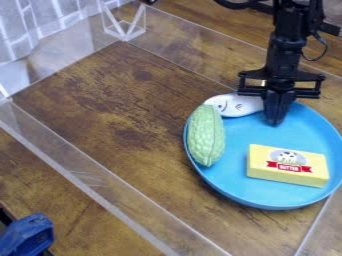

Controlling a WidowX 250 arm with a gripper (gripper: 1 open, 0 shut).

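Note:
A blue plate [254, 145] on the right of the table holds a green cabbage-like toy [205, 137] at its left and a yellow butter box [286, 166] at the front. A white object [231, 105] lies at the plate's back rim, partly behind the gripper. My black gripper [278, 105] is low at the back of the plate, beside the white object's right part; its fingertips are hard to make out, and I cannot see whether anything is between them.
Bare wooden table [114, 120] fills the left and middle. A blue object [22, 236] lies at the bottom left corner. Clear plastic edges border the work area, with a white bracket at the back.

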